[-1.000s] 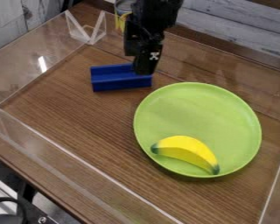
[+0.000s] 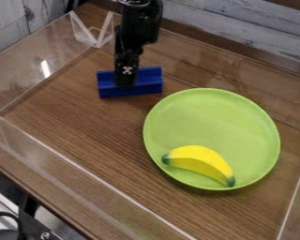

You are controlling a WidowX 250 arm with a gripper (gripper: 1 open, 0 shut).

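Note:
My black gripper (image 2: 127, 75) hangs from the top of the view, its fingertips down at a blue rectangular block or holder (image 2: 145, 86); the fingers are dark and overlap, so their spacing is hard to see. A yellow banana (image 2: 199, 161) lies on the lower part of a round green plate (image 2: 216, 120), to the right and nearer than the blue object.
The wooden table (image 2: 83, 136) has free room left of the plate. Clear plastic walls (image 2: 27, 80) edge the left and front, and a pale plank wall (image 2: 240, 28) stands at the back.
My gripper has moved left and down, from right of and above the blue object onto it. The banana and plate have not moved.

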